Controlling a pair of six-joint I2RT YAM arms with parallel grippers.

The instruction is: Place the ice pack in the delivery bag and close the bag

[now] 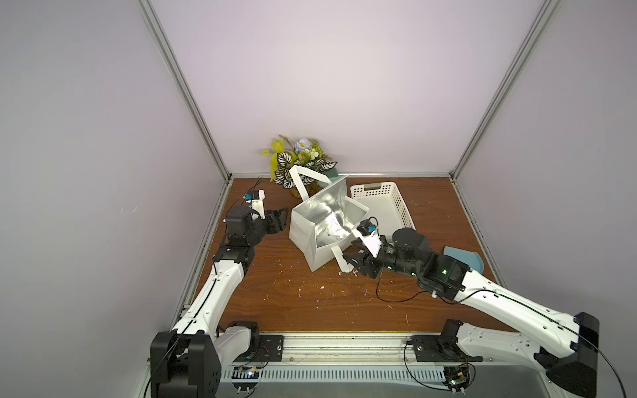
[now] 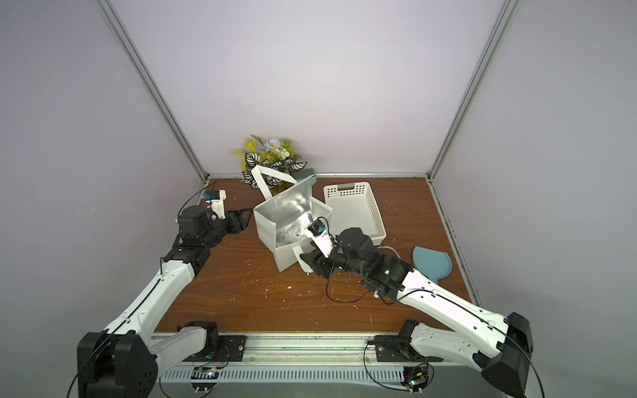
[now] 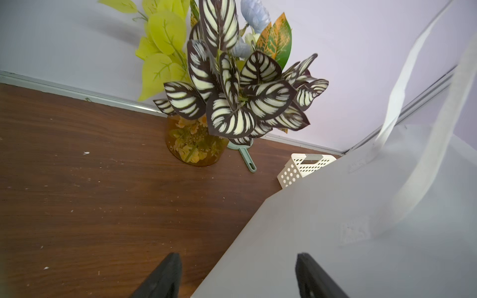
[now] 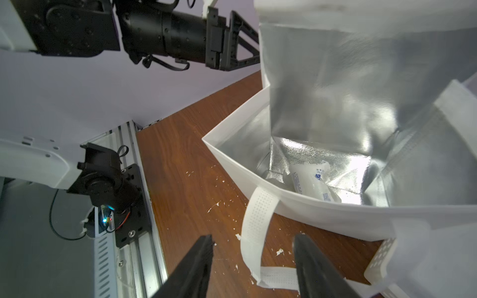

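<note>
The white delivery bag stands in the middle of the table, its silver-lined flap raised. Inside it, in the right wrist view, lies a pale packet with blue print, which looks like the ice pack. My right gripper is part open at the bag's front, with the front handle strap hanging between its fingers, not visibly pinched. My left gripper is open beside the bag's left side, and nothing is held in it. In the left wrist view the bag's side wall slants past the fingertips.
A flower vase stands behind the bag. An empty white basket sits at the bag's right. A blue dustpan lies at the right edge. Small scraps are scattered over the otherwise clear front of the table.
</note>
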